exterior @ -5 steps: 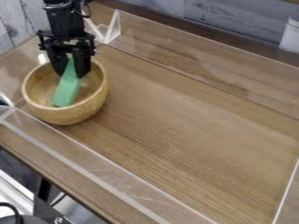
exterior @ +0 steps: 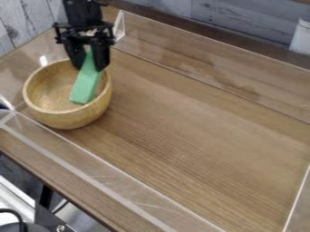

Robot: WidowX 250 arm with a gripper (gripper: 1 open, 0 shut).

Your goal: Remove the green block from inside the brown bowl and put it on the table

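Note:
The green block (exterior: 85, 84) stands tilted over the brown bowl (exterior: 46, 101) at the left of the camera view. My gripper (exterior: 89, 60) is shut on the block's upper end, its dark fingers on either side. Most of the block shows below the fingers, in front of the bowl's interior and right inner wall. Whether its lower end touches the bowl cannot be made out.
Bare wooden table (exterior: 194, 127) stretches right of the bowl, free of objects. A white cylinder (exterior: 302, 36) is at the far right edge. Cables (exterior: 24, 195) and dark parts lie past the table's edge at lower left.
My gripper and the green block have shifted right and slightly up within the view, toward the bowl's right side. The bowl has stayed in place.

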